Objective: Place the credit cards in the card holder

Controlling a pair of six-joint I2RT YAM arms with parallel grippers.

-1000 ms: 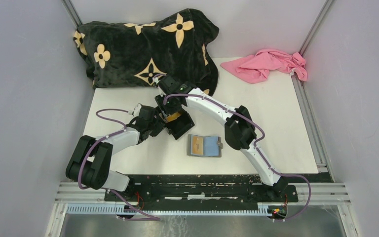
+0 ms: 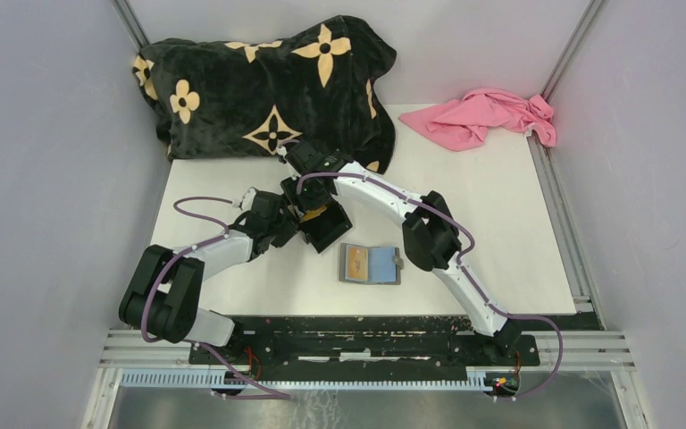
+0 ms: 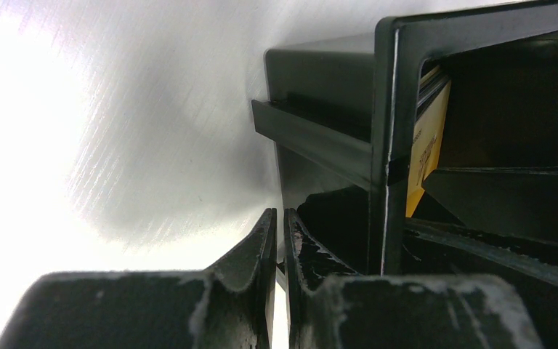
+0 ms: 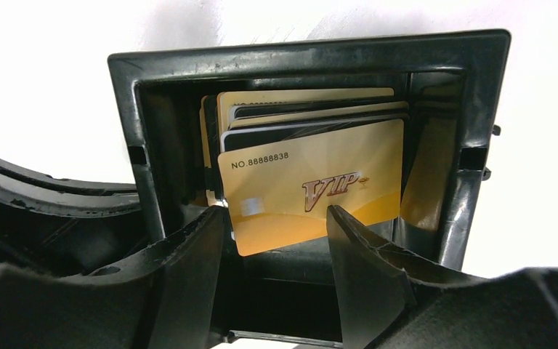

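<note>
The black card holder (image 2: 326, 231) (image 3: 396, 43) (image 4: 309, 54) holds a stack of gold and black cards, the front one a gold VIP card (image 4: 309, 174). My left gripper (image 2: 286, 223) is at the holder's left side, its fingertips close together against its outer wall; whether anything is between them is unclear. My right gripper (image 2: 308, 201) is over the holder's opening, open, fingertips at the lower part of the VIP card, apart across it.
A grey tray (image 2: 370, 279) with a gold and a blue panel lies front centre. A dark patterned cushion (image 2: 232, 80) lies at the back, a pink cloth (image 2: 464, 121) back right. The table's right side is clear.
In the top view the right arm has shifted very slightly down toward the holder. The left arm looks still.
</note>
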